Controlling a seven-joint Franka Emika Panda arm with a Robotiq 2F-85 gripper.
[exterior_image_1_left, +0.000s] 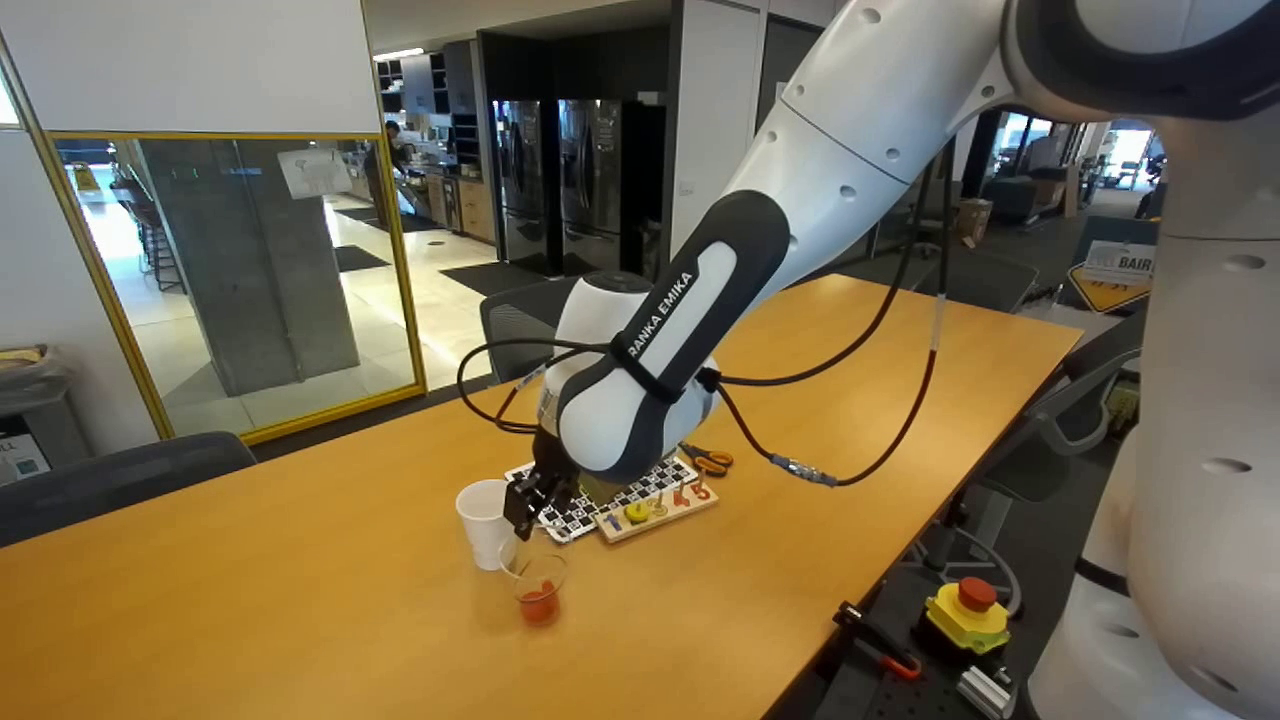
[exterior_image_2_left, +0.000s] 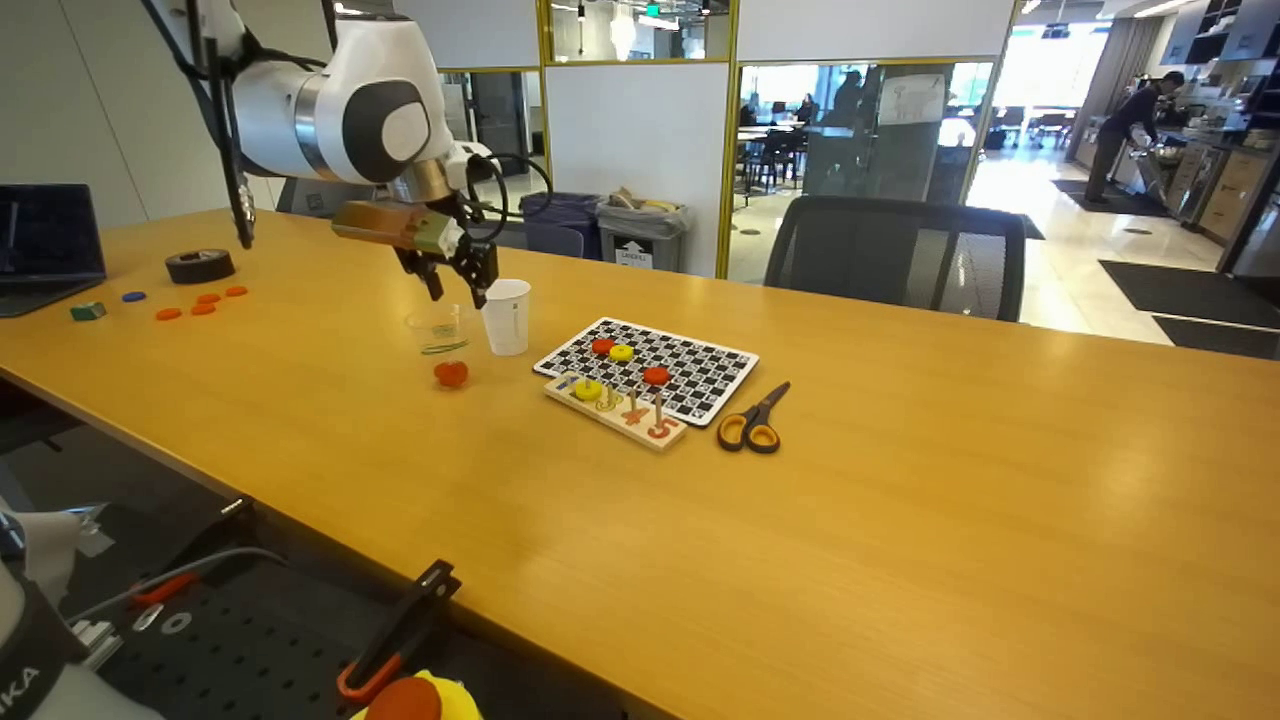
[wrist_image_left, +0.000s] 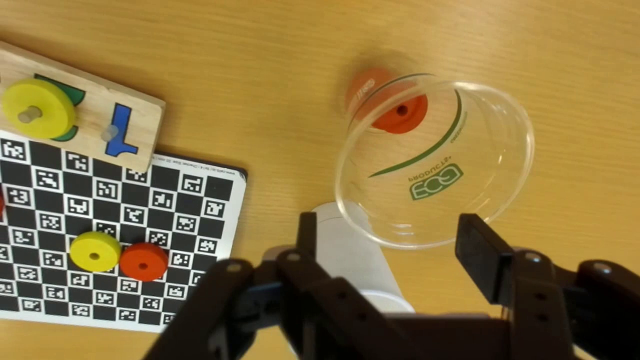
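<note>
My gripper (exterior_image_1_left: 524, 516) hangs above the tabletop by the clear cup. In the wrist view, the gripper is open, with a wide gap and nothing held between its fingers. The clear plastic cup (wrist_image_left: 444, 144) stands upright beyond the fingertips, its rim facing up. Red rings (wrist_image_left: 405, 117) lie at its bottom; in exterior view 1 the red rings (exterior_image_1_left: 539, 602) look heaped unevenly. Close beside the clear cup stands a white cup (exterior_image_2_left: 507, 318), partly hidden by the gripper in the wrist view.
A checkered board (exterior_image_2_left: 708, 368) bears yellow and red rings. Against it sits a wooden peg board (exterior_image_2_left: 618, 410) with a yellow ring (exterior_image_2_left: 587, 390). Scissors (exterior_image_2_left: 753, 422) lie nearby. Orange discs (exterior_image_2_left: 204, 300) and black tape (exterior_image_2_left: 199, 265) are farther off. The table's front is clear.
</note>
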